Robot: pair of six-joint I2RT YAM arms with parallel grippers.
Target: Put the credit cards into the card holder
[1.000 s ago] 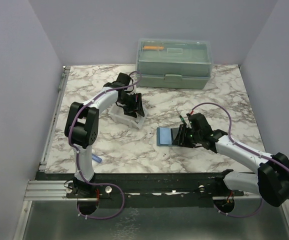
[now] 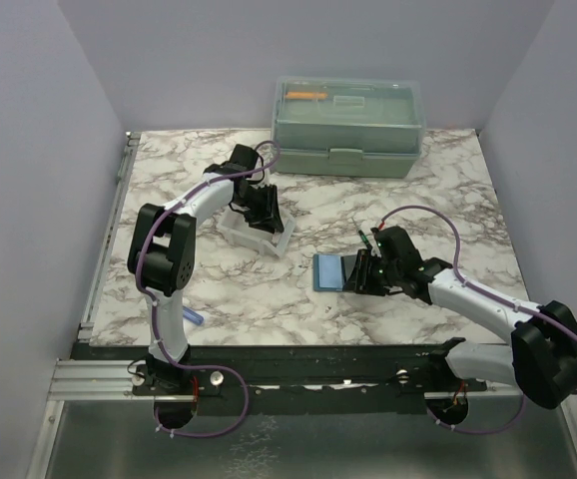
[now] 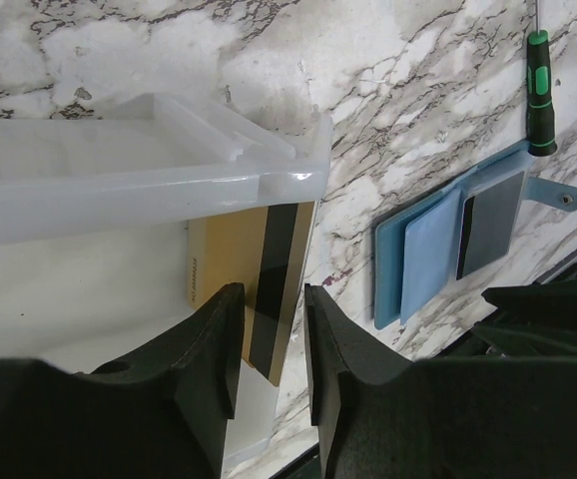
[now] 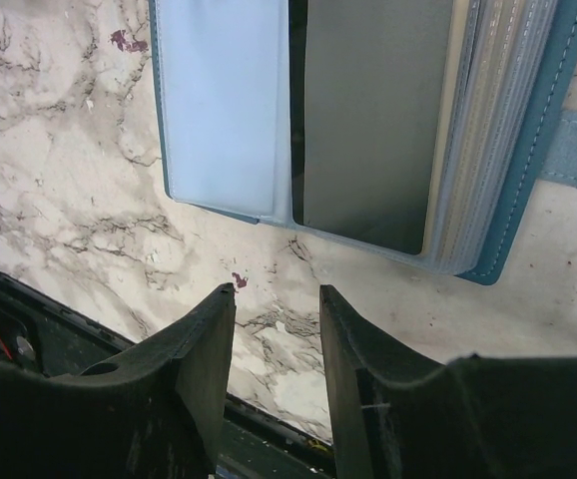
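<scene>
A gold card with a black stripe [image 3: 277, 254] leans against the end of the white tray [image 3: 79, 205]. My left gripper [image 2: 270, 226] is over the tray, part open. In the left wrist view one finger overlaps the card's face and the other stands by its right edge; the card shows in the gap, but I cannot tell if they touch it. The blue card holder [image 2: 329, 271] lies open on the table, a dark card pocket [image 4: 370, 120] on its right half. My right gripper is part open near the holder's front edge, nothing between its fingers.
A green screwdriver [image 3: 539, 95] lies just behind the holder. The large lidded green box [image 2: 348, 120] stands at the back, and a small blue object [image 2: 192, 316] lies front left. Bare marble separates tray and holder.
The left gripper's fingers have drawn closer together at the tray's right end. The right gripper's fingers have stayed about as far apart as before. Tray and holder have stayed in place.
</scene>
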